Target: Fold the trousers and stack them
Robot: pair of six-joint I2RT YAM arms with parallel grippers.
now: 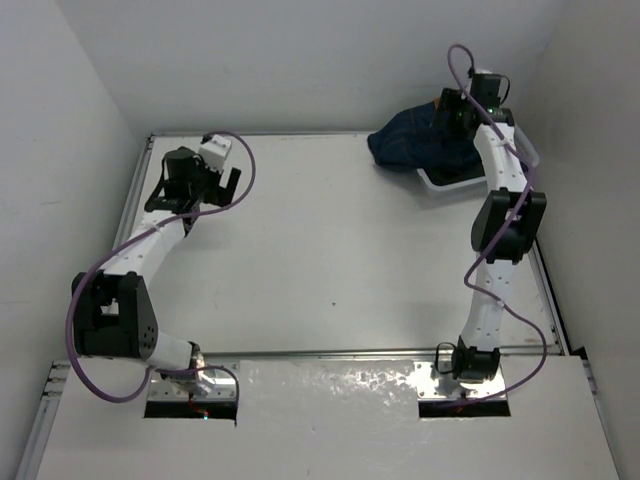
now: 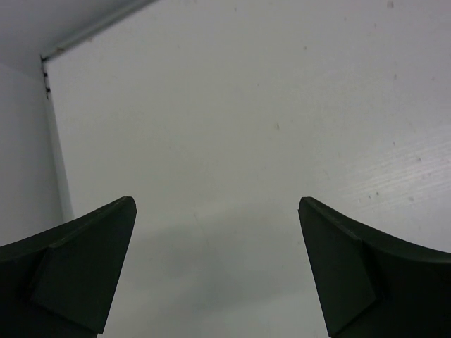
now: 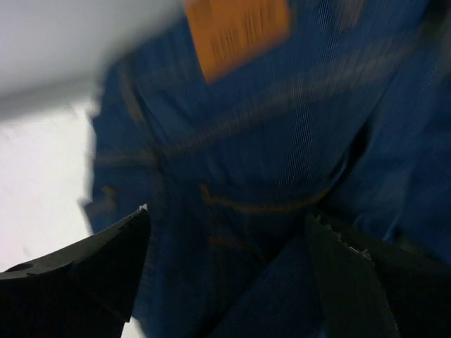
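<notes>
Dark blue jeans (image 1: 415,140) lie crumpled over the white basket (image 1: 437,188) at the back right, one part hanging over its left side. Above them is my right gripper (image 1: 450,108), its fingers apart. In the right wrist view the denim (image 3: 239,158) fills most of the picture, blurred, with an orange-brown patch (image 3: 236,32) near the top. Denim shows between the right fingers, which are not closed on it; whether they touch it I cannot tell. My left gripper (image 1: 224,187) is open over bare table at the left, nothing between its fingers.
The white table (image 1: 300,250) is clear across its middle and left. Walls stand close behind it and along the right side, near the basket. Purple cables (image 1: 505,305) loop along both arms.
</notes>
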